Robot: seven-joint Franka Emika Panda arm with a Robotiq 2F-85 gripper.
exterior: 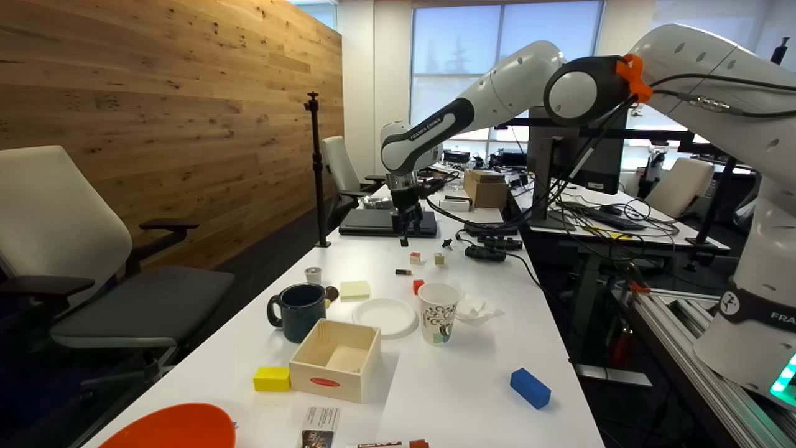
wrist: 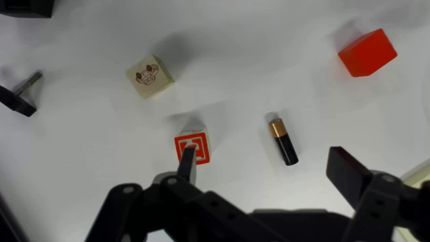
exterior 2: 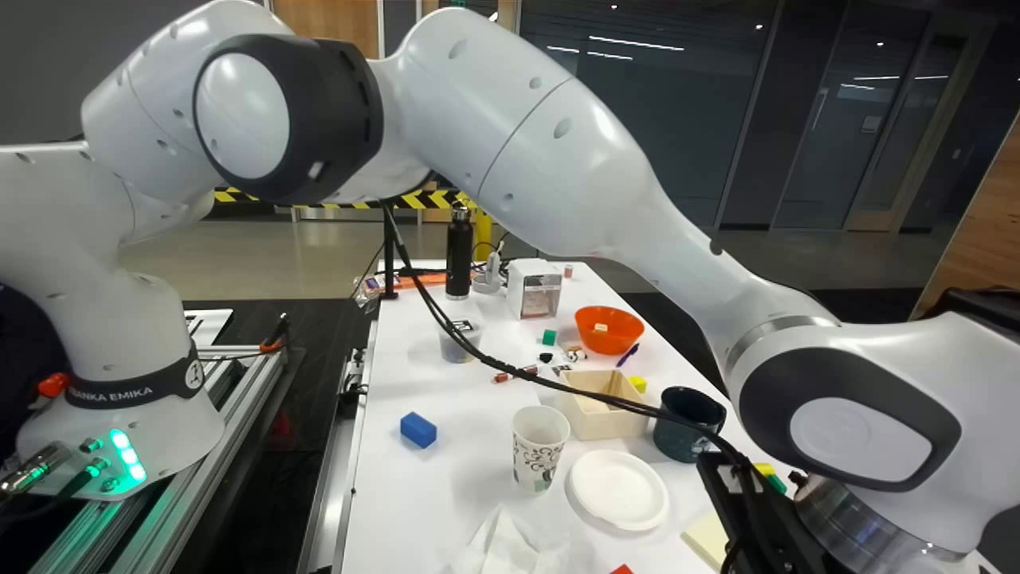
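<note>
My gripper is open above the white table, its two fingers wide apart with nothing held. Below and between them, in the wrist view, lies a black battery with a copper end (wrist: 284, 142). A letter block with a red face (wrist: 193, 147) is partly covered by the left fingertip; whether they touch cannot be told. Farther up lie a pale block with a car print (wrist: 148, 76) and a plain red block (wrist: 367, 53). In exterior view 1 the gripper (exterior: 405, 238) hangs at the table's far end, beyond the battery (exterior: 403, 272).
Closer to the exterior view 1 camera stand a paper cup (exterior: 438, 313), a white plate (exterior: 385, 317), a dark mug (exterior: 298, 312) and a wooden box (exterior: 336, 358). A black laptop (exterior: 365, 221) lies behind the gripper. Free table surrounds the blue block (exterior: 530, 388).
</note>
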